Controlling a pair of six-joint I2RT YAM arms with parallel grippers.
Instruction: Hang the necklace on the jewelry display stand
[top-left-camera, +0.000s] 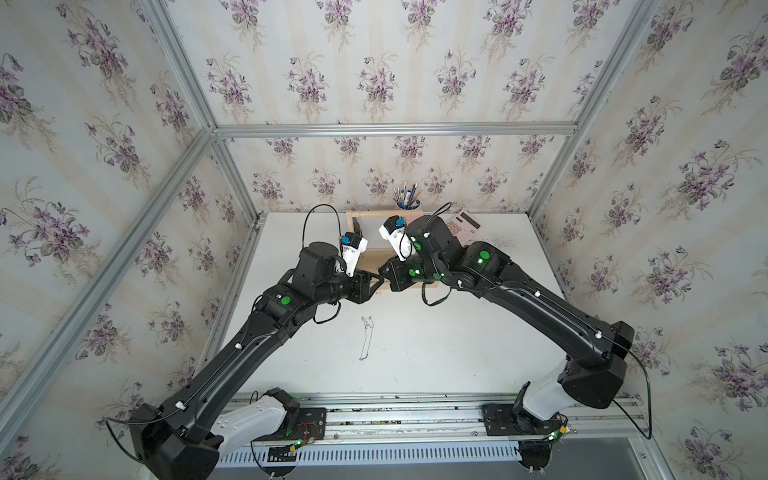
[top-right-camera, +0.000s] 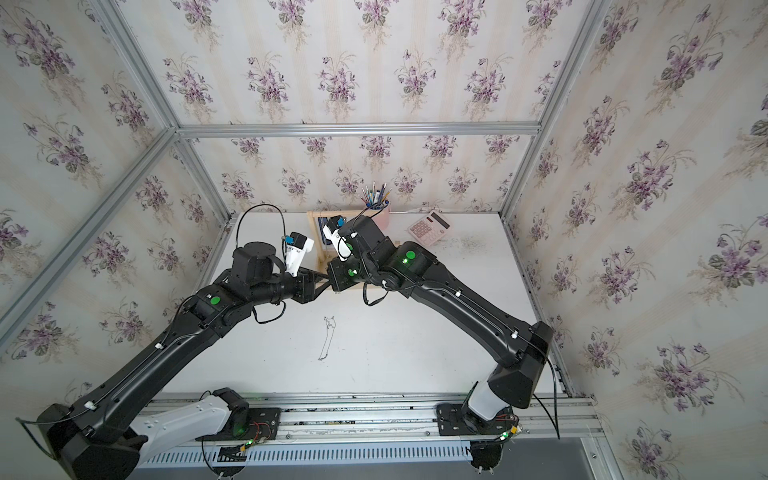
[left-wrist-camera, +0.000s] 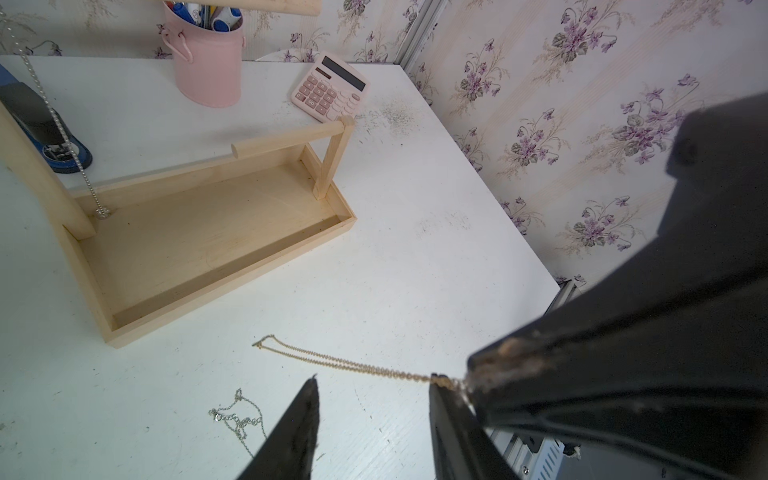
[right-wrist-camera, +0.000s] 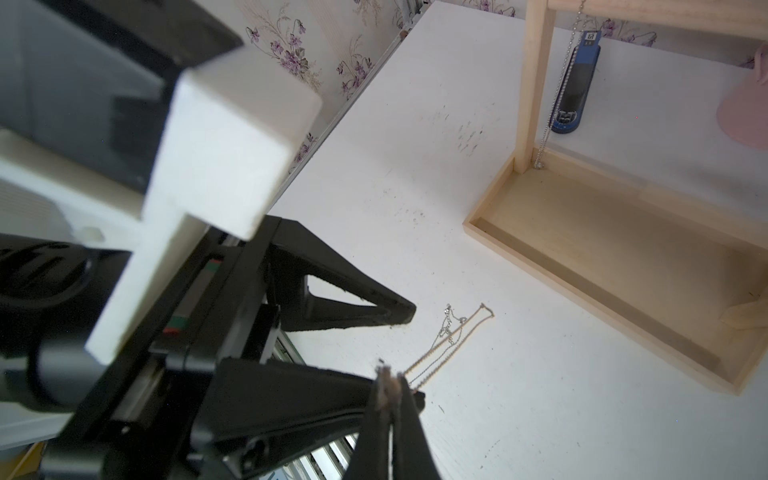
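Note:
A gold chain necklace (left-wrist-camera: 344, 361) hangs from the right gripper's pinched fingertips. My right gripper is shut on it, its fingers close to those of my left gripper, which is open beside that point. A silver necklace (left-wrist-camera: 237, 420) lies on the table below. The wooden display stand (left-wrist-camera: 209, 284) has a tray and bars, with a silver chain (right-wrist-camera: 560, 96) hanging from one bar at its end.
A pink pen bucket (left-wrist-camera: 206, 72), a pink calculator (left-wrist-camera: 328, 88) and a blue-black item (right-wrist-camera: 576, 88) stand or lie at the back of the table. The front of the table is mostly clear.

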